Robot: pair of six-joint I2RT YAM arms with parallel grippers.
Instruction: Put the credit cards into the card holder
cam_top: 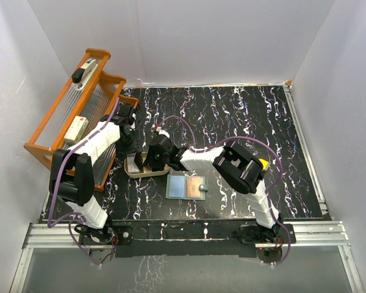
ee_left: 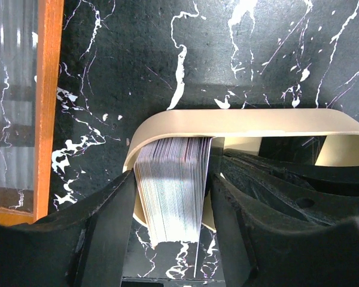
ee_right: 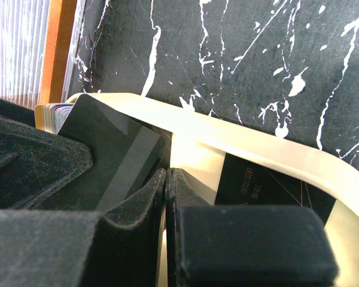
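A stack of credit cards (ee_left: 169, 191) fills the left end of the cream card holder (ee_left: 263, 122); a dark card (ee_right: 116, 146) leans at its side. My left gripper straddles the stack, fingers part open on either side of it. My right gripper is at the holder's middle, fingertips closed together; whatever is between them is hard to see. In the top view both grippers (cam_top: 129, 146) meet over the holder, largely hiding it.
A wooden shelf (cam_top: 65, 122) with devices stands at the left. A flat blue and tan board (cam_top: 177, 187) lies in front of the holder. The table's back and right are mostly clear.
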